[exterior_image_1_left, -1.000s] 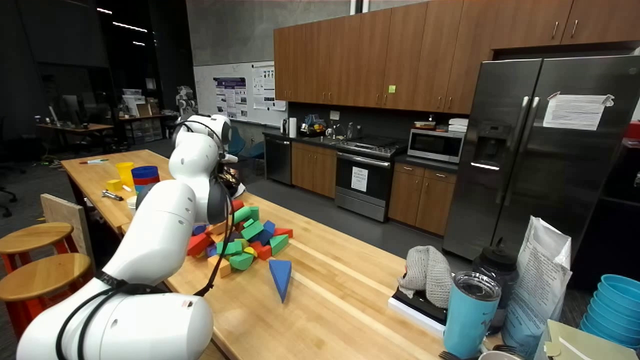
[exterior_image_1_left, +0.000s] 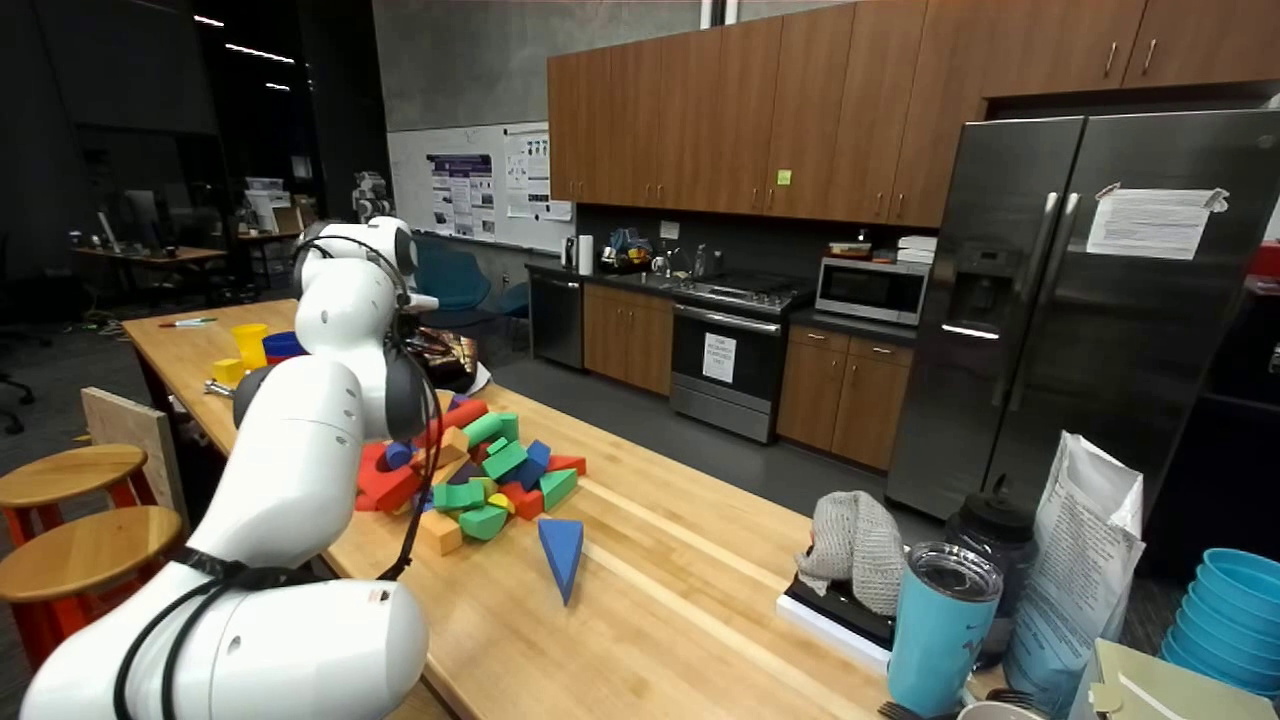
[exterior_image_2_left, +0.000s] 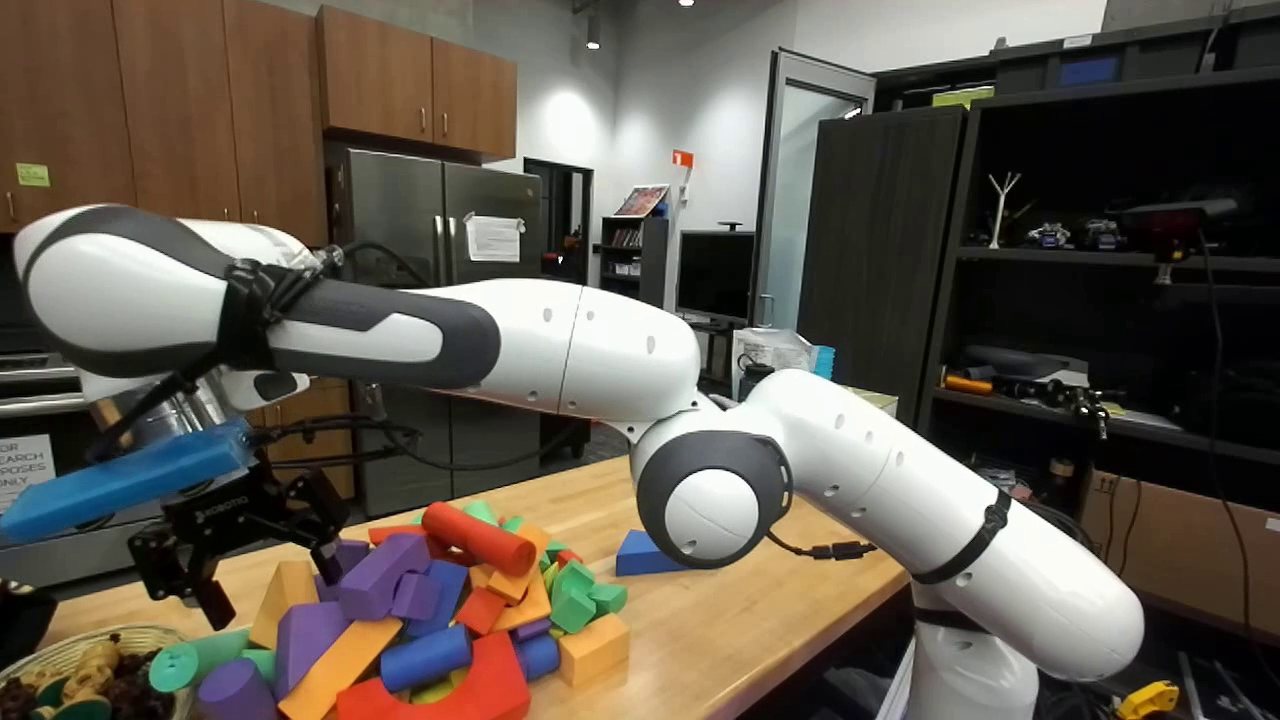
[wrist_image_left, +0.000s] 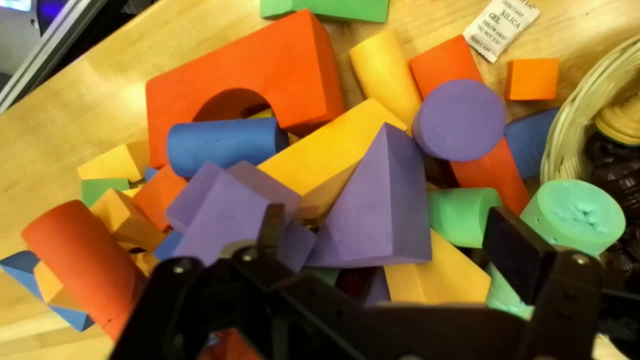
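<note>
Over the block pile my gripper (exterior_image_2_left: 271, 584) hangs with its fingers apart. In the wrist view its two dark fingers (wrist_image_left: 519, 255) stand wide apart, and nothing is visibly held between them. Below that gap lies a purple triangular block (wrist_image_left: 375, 210), partly on a yellow-orange plank (wrist_image_left: 336, 153). Another purple block (wrist_image_left: 225, 216) shows by the left finger, which hides part of it. A purple cylinder (wrist_image_left: 460, 120), a green cylinder (wrist_image_left: 462, 213) and a red arch (wrist_image_left: 270, 66) lie around them.
A wicker basket (wrist_image_left: 570, 126) with dark contents borders the pile. A silica gel packet (wrist_image_left: 502, 25) lies near it. Apart from the pile sits a blue wedge (exterior_image_1_left: 561, 554). Bare wooden table (exterior_image_1_left: 684, 552) extends towards a turquoise tumbler (exterior_image_1_left: 942, 630).
In exterior view 1 the arm has swung to the left, uncovering more of the pile's left side and covering more of the blue and red cups. The visible blocks look unmoved.
</note>
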